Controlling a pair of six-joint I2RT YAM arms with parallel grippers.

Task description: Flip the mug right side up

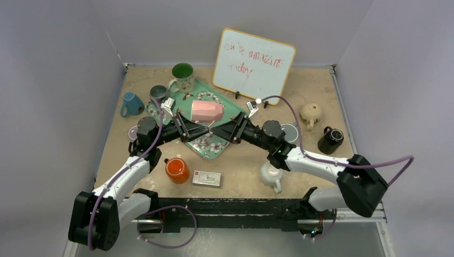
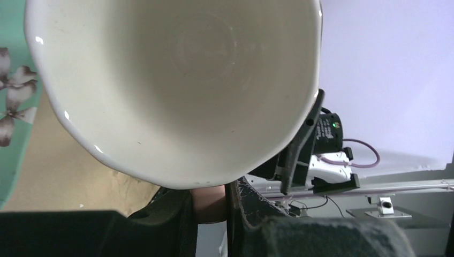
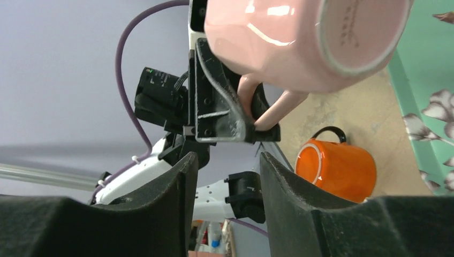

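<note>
A pink mug [image 1: 206, 110] lies sideways in the air above the green tray, its white inside [image 2: 176, 91] facing the left wrist camera and its base toward the right one [image 3: 305, 37]. My left gripper [image 1: 194, 131] is at the mug's handle, whose pink shows between its fingers; whether it grips firmly is unclear. My right gripper [image 1: 225, 131] is beside the mug's base end; in the right wrist view its fingers [image 3: 284, 209] stand apart with nothing between them.
Green tray [image 1: 214, 150] beneath; orange mug [image 1: 177, 170] and box [image 1: 206, 179] in front, white teapot [image 1: 272, 174], black mug [image 1: 330, 141] right, whiteboard [image 1: 253, 64] behind, blue mug [image 1: 132, 104] and green mug [image 1: 183, 80] back left.
</note>
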